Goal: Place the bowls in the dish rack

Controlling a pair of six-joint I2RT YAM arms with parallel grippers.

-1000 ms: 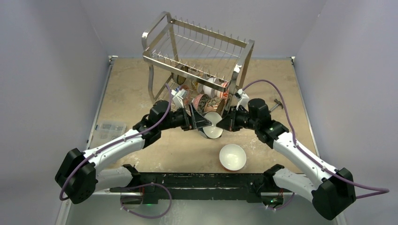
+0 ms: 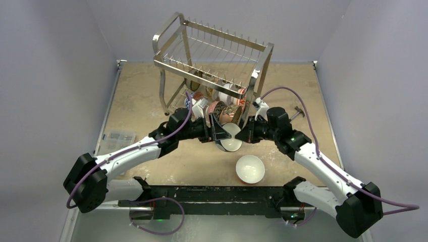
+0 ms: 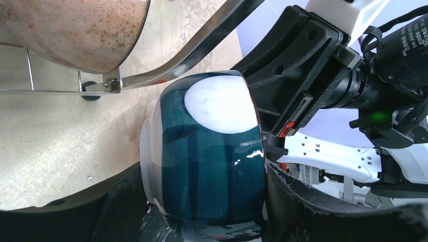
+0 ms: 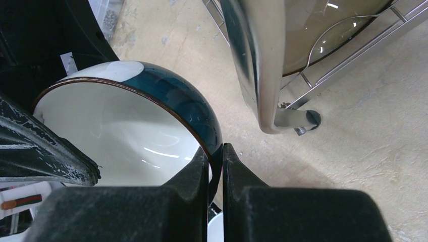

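Observation:
A dark teal bowl with a white patch [image 3: 207, 161] is held up in front of the rack, its white inside [image 2: 232, 144] showing in the top view. My right gripper is shut on its rim, one fingertip inside and one outside. Around the same bowl stands my left gripper [image 2: 223, 129], open, with one finger across the mouth and the other on the base side; whether they touch it cannot be told. The metal dish rack [image 2: 209, 79] stands behind, with several bowls on its lower level. Another white bowl [image 2: 250, 169] rests on the table near the front.
The rack's curved metal leg [image 4: 265, 75] comes close to the held bowl and right gripper. A clear plastic box [image 2: 117, 142] lies at the left, a hammer-like tool [image 2: 298, 113] at the right. The front left of the table is bare.
My left gripper has shifted slightly right, further around the bowl. The held bowl and right gripper have moved a little to the right. The bowl on the table has not moved.

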